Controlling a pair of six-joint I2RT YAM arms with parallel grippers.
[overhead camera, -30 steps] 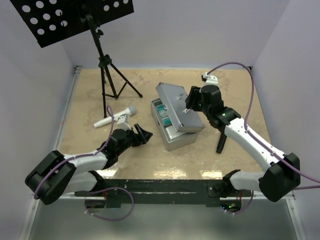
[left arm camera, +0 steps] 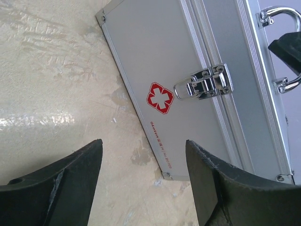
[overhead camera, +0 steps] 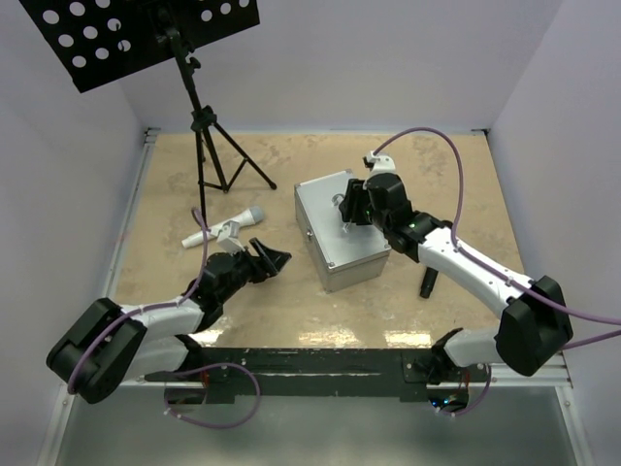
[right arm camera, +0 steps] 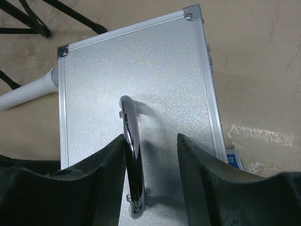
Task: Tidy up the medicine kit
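The silver medicine kit (overhead camera: pixel 330 228) stands on the table with its lid (right arm camera: pixel 94 108) down. On its front, in the left wrist view, are a red cross emblem (left arm camera: pixel 160 98) and a metal latch (left arm camera: pixel 207 84) whose wire loop hangs loose of any catch I can see. My right gripper is part open above the lid, one finger against or right beside the chrome handle (right arm camera: pixel 132 146); nothing is clamped between its fingers. To the kit's left, my left gripper (overhead camera: pixel 277 256) stands open and empty, apart from the front face.
A white microphone-like cylinder (overhead camera: pixel 223 226) lies behind the left arm, near the black stand (overhead camera: pixel 204 126). A dark stick (overhead camera: pixel 429 282) rests right of the kit, below the right arm. Bare table lies in front of the kit.
The kit's lid was partly raised, showing boxes inside, and has come down flat. My right gripper moved left and down with it. The left gripper has shifted slightly left.
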